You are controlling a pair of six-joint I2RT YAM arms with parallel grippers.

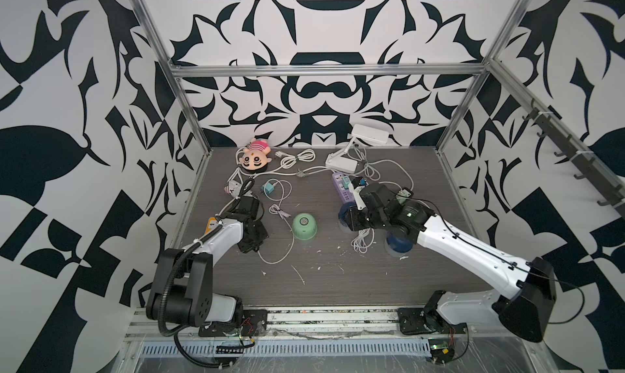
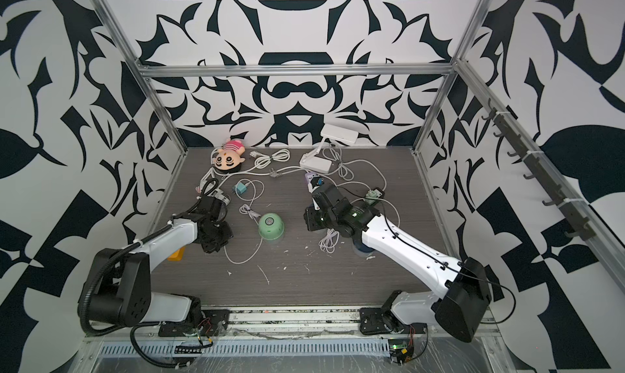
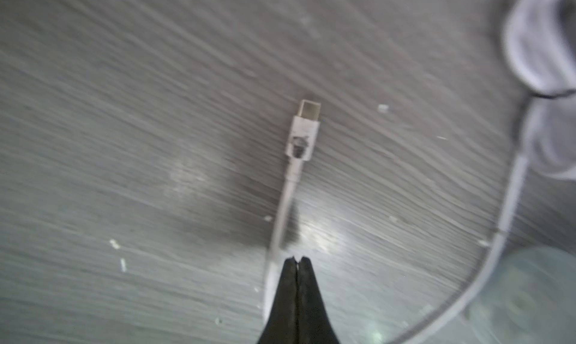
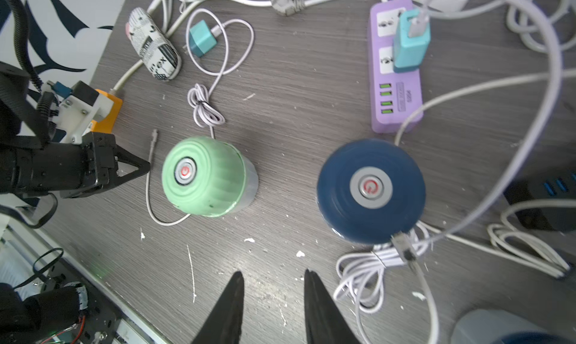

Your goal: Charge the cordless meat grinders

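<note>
A white cable with a metal USB-C end (image 3: 303,134) lies on the table in the left wrist view. My left gripper is shut with nothing between its fingers; the cable passes just left of the tips. The green-topped meat grinder (image 4: 204,176) stands right of that cable in the right wrist view. A teal charger (image 4: 202,39) with a coiled white cable lies behind it. Bare table shows between the fingers of my right gripper, which stands open. A blue-topped grinder (image 4: 370,191) stands beyond it, and another blue grinder (image 4: 501,329) is partly cut off at bottom right.
The purple power strip (image 4: 396,67) holds a plugged teal charger (image 4: 412,40). A white cable arches across the right side. An orange outlet block (image 4: 106,111) sits at the left. At the back is a doll (image 1: 254,157). The table's front middle is strewn with small white scraps.
</note>
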